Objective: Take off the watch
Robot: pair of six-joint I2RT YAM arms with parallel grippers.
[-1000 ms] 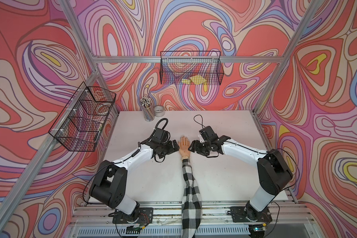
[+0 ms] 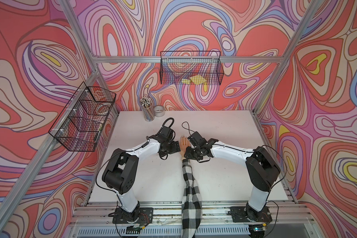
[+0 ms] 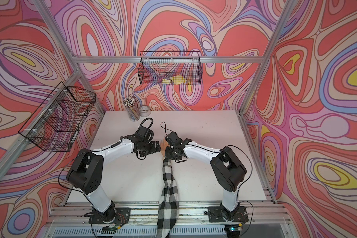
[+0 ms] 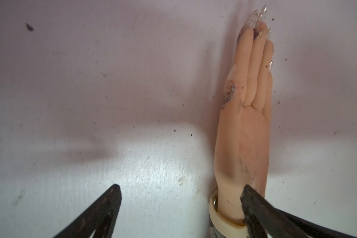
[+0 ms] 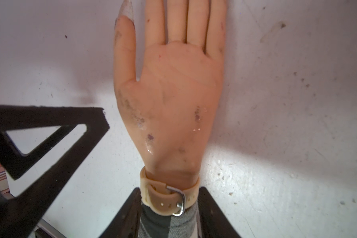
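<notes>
A mannequin hand (image 5: 170, 91) lies palm up on the white table, fingers pointing away, its forearm in a checked sleeve (image 2: 190, 190). A cream watch strap (image 5: 158, 198) with a silver buckle circles its wrist at the sleeve's edge. My right gripper is over the wrist, its two fingertips part open on either side of the buckled strap, close to it; contact is unclear. My left gripper stands open to the left of the hand, with the strap (image 4: 222, 222) near its right finger and table between the fingertips.
At the back left stand a cup of sticks (image 2: 147, 109) and a round container (image 2: 159, 110). Wire baskets hang on the back (image 2: 191, 71) and left (image 2: 83, 119) frame rails. The table (image 2: 226, 178) is clear to both sides of the hand.
My right gripper has moved left and slightly toward the front, onto the wrist. The left gripper has shifted slightly right.
</notes>
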